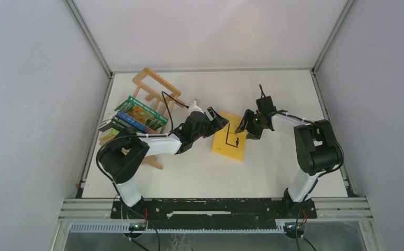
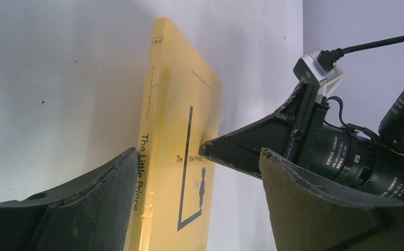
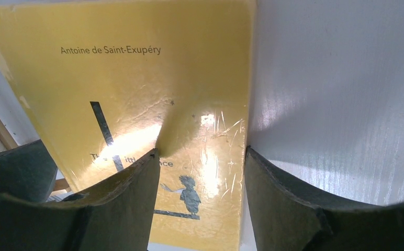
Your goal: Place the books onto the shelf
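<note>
The yellow book "The Little Prince" (image 1: 230, 148) lies cover up in the middle of the table, slightly turned. In the left wrist view its spine (image 2: 145, 151) runs close by one finger of my left gripper (image 1: 219, 116). That gripper is open over the book's far left part. My right gripper stands at the book's right edge with its fingers apart. One fingertip is over the cover and the other just beyond the edge, above the table. Further left, several books, among them a green one (image 1: 143, 113) and a blue one (image 1: 131, 121), lean in a wooden rack (image 1: 158, 78).
My left arm passes in front of part of the rack and its books. Bare white table (image 1: 189, 180) stretches in front of the yellow book, and there is free room behind it too. My two grippers are close together over the book.
</note>
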